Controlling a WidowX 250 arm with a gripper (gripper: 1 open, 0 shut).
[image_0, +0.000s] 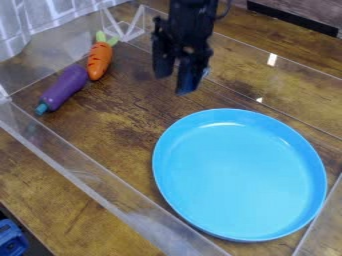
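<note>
My dark gripper (177, 58) hangs at the top centre, blurred, above the wooden surface between the vegetables and the plate; whether it is open or shut is unclear. A purple eggplant (64, 86) with a teal tip lies at the left. An orange carrot (99, 60) with a green top lies just right of and above it. A large blue plate (238, 170) fills the lower right.
Clear plastic walls run along the left and lower edges of the wooden surface (100, 160). A small blue object (11, 238) sits at the bottom left corner. The middle and upper right wood is mostly free.
</note>
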